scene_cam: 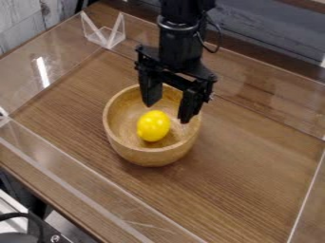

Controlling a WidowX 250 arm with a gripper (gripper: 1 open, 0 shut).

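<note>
My black gripper [170,95] reaches down from the top centre over a tan wooden bowl [127,138]. It is open, with one finger at the left and one at the right, both at the bowl's back part. A yellow egg-shaped object [154,124] rests in the bowl, just in front of and below the fingers, with no finger closed on it.
The wooden table [229,190] is mostly bare to the right and in front. A clear plastic V-shaped piece [105,28] stands at the back left. A black cable [26,218] shows at the lower left corner.
</note>
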